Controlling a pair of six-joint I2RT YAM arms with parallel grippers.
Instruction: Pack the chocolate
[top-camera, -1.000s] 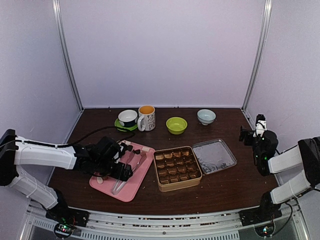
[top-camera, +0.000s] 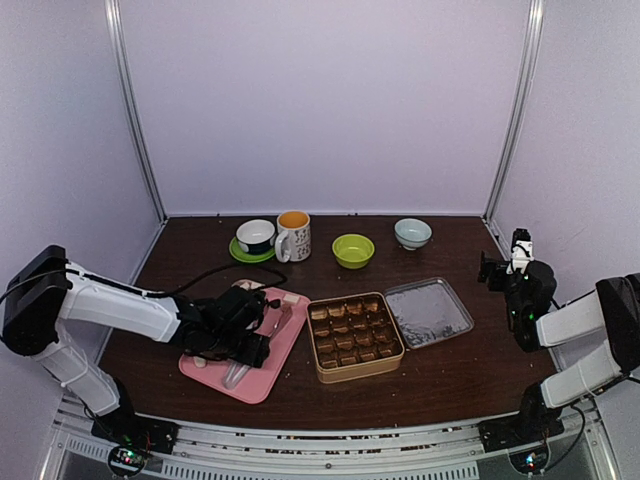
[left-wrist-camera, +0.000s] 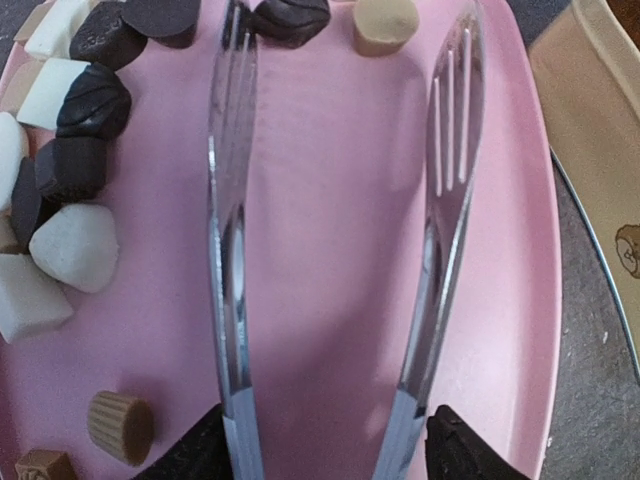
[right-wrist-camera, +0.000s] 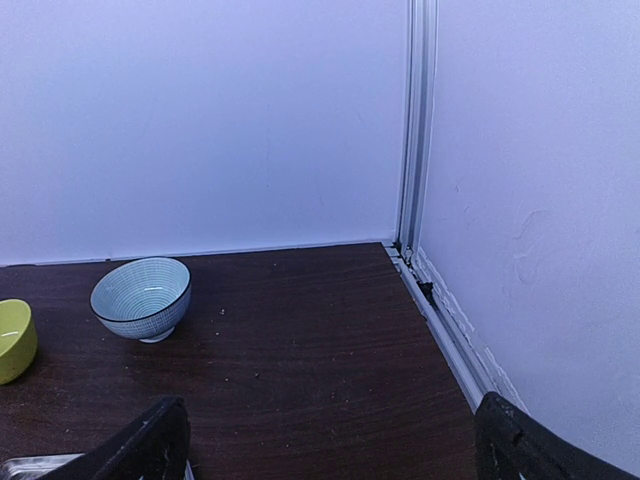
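The pink tray (top-camera: 275, 370) at left holds chocolates in white, dark and tan, such as a white piece (left-wrist-camera: 74, 247) and a dark piece (left-wrist-camera: 92, 100). Silver tongs (left-wrist-camera: 232, 290) lie on it. My left gripper (top-camera: 255, 350) is low over the tray at the tongs' near end, part open, its fingers either side of the handles; whether it touches them I cannot tell. The chocolate box (top-camera: 386, 362) with empty-looking gold compartments sits beside the tray. My right gripper (top-camera: 490, 272) is raised at the table's right, open and empty.
A metal tray (top-camera: 430, 313) lies right of the box. Behind stand a mug (top-camera: 293, 240), a green bowl (top-camera: 353, 256), a light blue bowl (top-camera: 413, 234), and a white bowl (top-camera: 256, 236) on a green plate. The right rear table is clear.
My left arm has moved rightward and slightly forward over the pink tray, its gripper going a little toward the near right. The right arm is unmoved.
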